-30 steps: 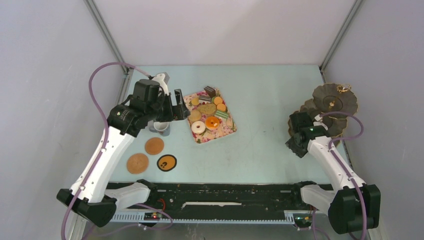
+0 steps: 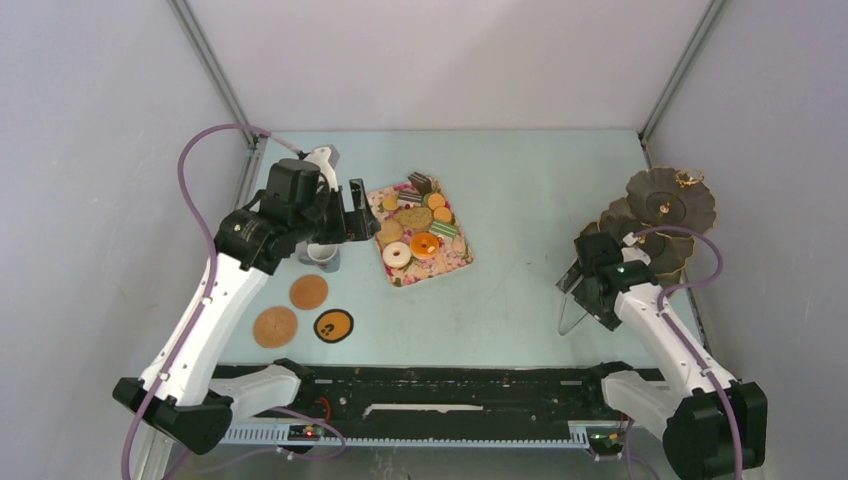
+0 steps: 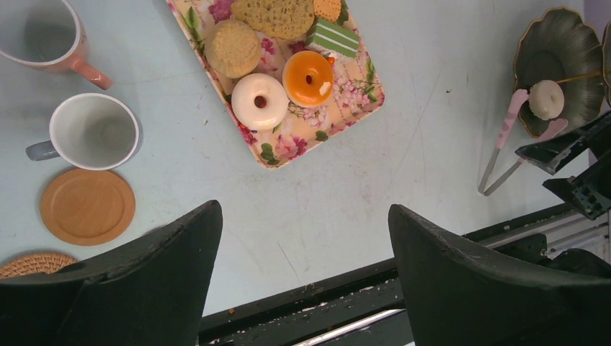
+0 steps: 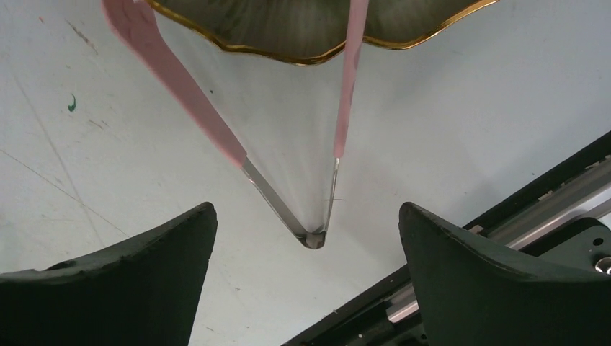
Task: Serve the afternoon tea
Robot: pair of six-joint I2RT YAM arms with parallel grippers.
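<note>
My right gripper is open, its fingers standing well apart on either side of the tongs' bent metal end. Those tongs have pink arms spread wide that reach up to a dark gold-rimmed dish. From the left wrist view, a small white donut lies in that dish, near the pink tips. Above the mug side of the tray hangs my left gripper, open and empty. The floral tray carries a white donut, an orange donut, a green layered cake and several biscuits.
A white mug and a pink mug stand at the left, near round coasters. The tiered dark stand fills the right edge. Bare table lies between tray and stand.
My right gripper has moved slightly left and its fingers have parted. The tongs' metal end, hidden earlier, now shows beside it. The left arm and tray look unchanged.
</note>
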